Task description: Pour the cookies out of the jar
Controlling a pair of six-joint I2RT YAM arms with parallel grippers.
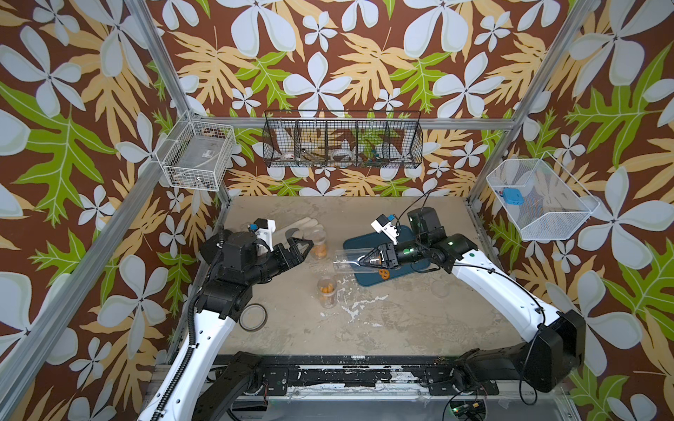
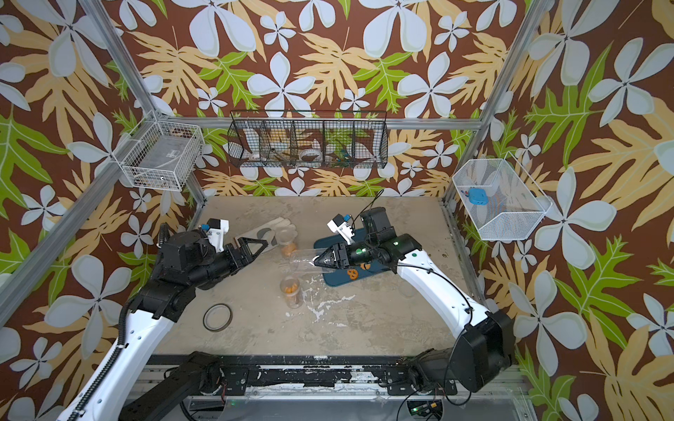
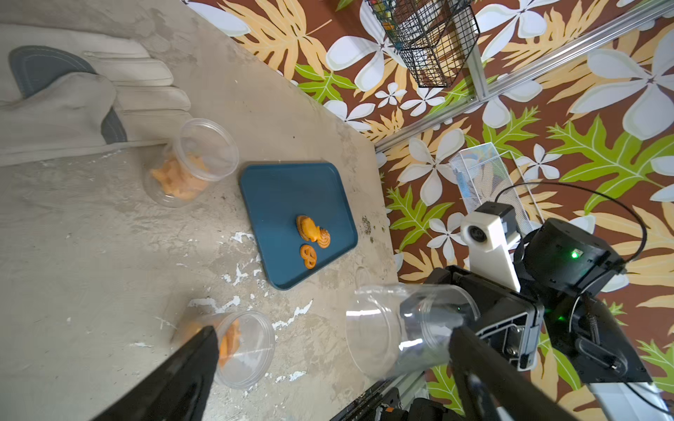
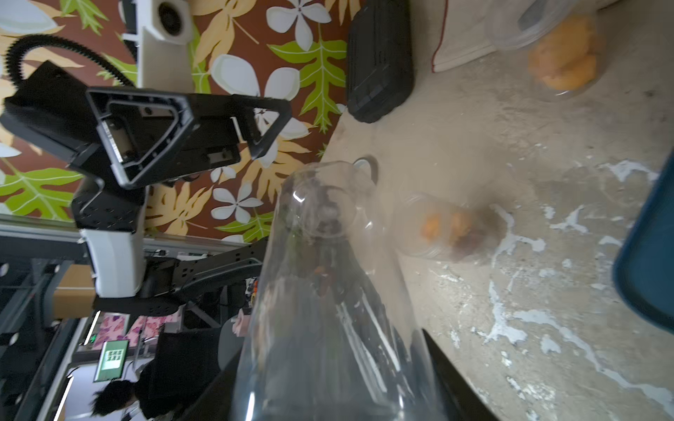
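A clear, empty-looking jar (image 3: 393,329) lies on its side in the air, with my right gripper (image 1: 373,259) shut on its far end. Its mouth points left, toward the other arm. Left of it, apart from the jar, my left gripper (image 1: 303,250) stands open with nothing between its fingers. Two clear cups holding orange snacks stand on the table: a back cup (image 3: 189,161) and a front cup (image 3: 242,343). On the blue tray (image 3: 281,210) lie a few loose cookies (image 3: 309,230), one of them pretzel-shaped (image 3: 308,256).
A pale glove (image 3: 77,98) lies beside the back cup. The lid-like ring (image 1: 253,318) rests at the front left, and a black case (image 4: 379,63) is at the left. Wire baskets (image 1: 342,144) hang on the wall. The table's front right is clear.
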